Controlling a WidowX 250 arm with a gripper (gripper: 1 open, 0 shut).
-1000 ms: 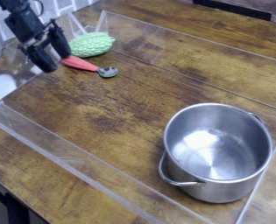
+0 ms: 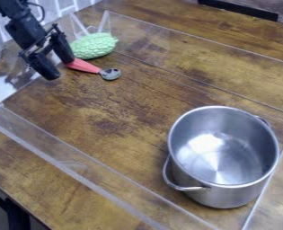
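The black gripper point(image 2: 48, 56) is at the upper left, low over the table beside a red-handled spoon point(image 2: 84, 66) with a steel head. A green bumpy vegetable, like a bitter melon point(image 2: 93, 45), lies just behind the spoon. A large steel pot point(image 2: 222, 157) with side handles stands at the lower right. Whether the gripper is open or shut is hard to make out, and its fingertips are partly blurred against the dark arm.
The wooden table point(image 2: 131, 117) is clear through the middle and along the back right. Clear plastic strips or edges run along the left, front and right.
The gripper has shifted slightly down and to the right, closer over the table by the spoon. The spoon, green object and pot look unmoved.
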